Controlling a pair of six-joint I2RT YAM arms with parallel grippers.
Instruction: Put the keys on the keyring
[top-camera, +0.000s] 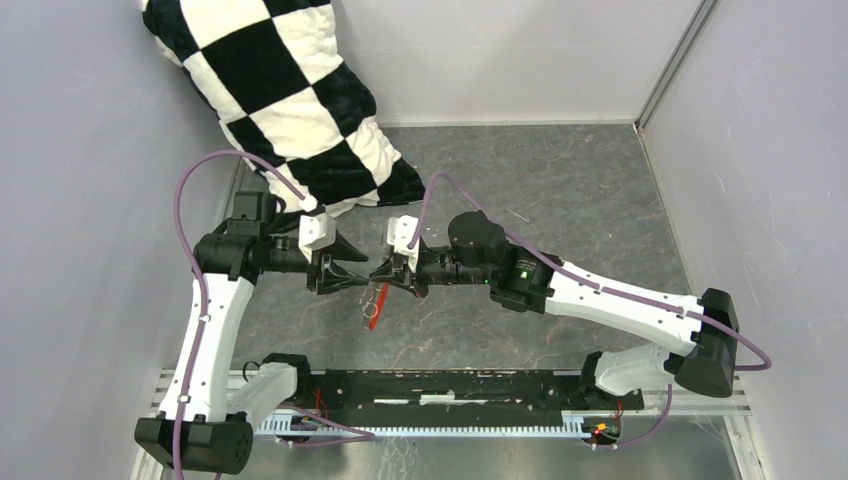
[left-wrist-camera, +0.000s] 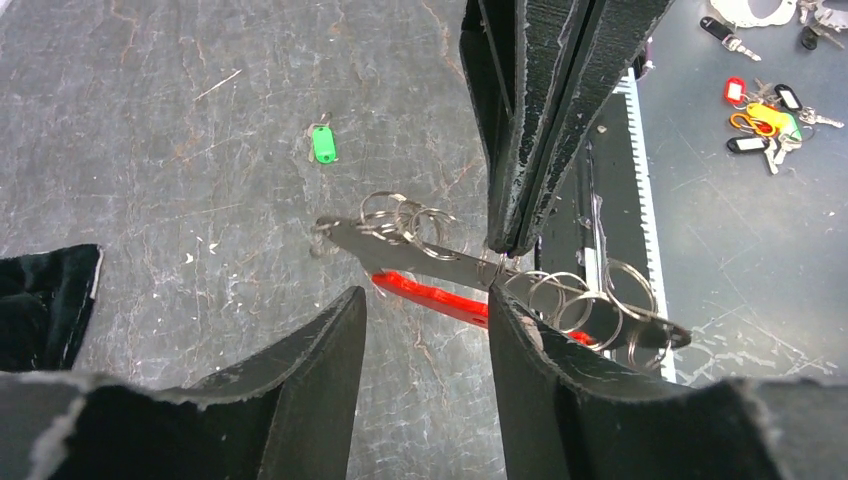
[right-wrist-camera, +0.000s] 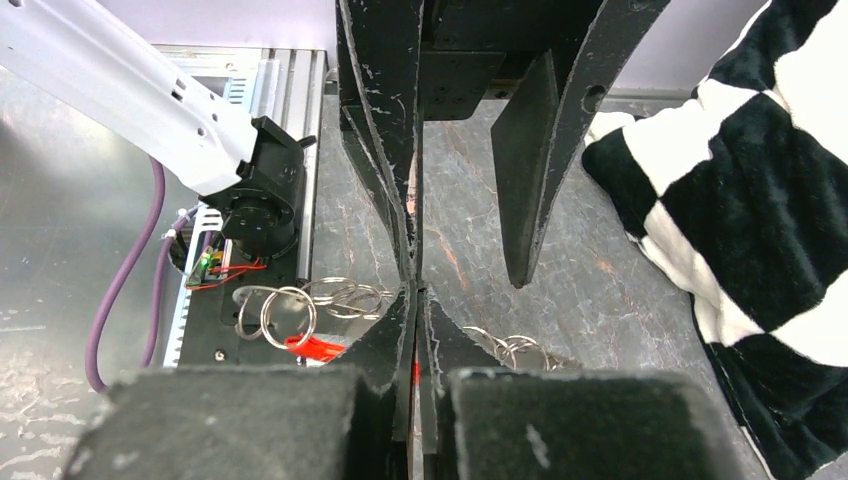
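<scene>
A flat metal strip (left-wrist-camera: 455, 266) with a red part (left-wrist-camera: 435, 296) and several loose rings (left-wrist-camera: 405, 218) hangs above the floor, the keyring by its look. My right gripper is shut on it near its middle; in the right wrist view its fingertips (right-wrist-camera: 413, 300) meet, with rings (right-wrist-camera: 290, 312) showing on both sides. My left gripper stands open close by, with one finger (left-wrist-camera: 515, 345) near the strip and nothing clearly held. In the left wrist view, a green-tagged key (left-wrist-camera: 323, 143) lies on the floor.
Several tagged keys (left-wrist-camera: 775, 120) lie on the metal surface at the right of the left wrist view, past the white-edged rail (left-wrist-camera: 645, 190). A checkered pillow (top-camera: 290, 90) stands at the back left. The floor (top-camera: 570, 210) at the right is clear.
</scene>
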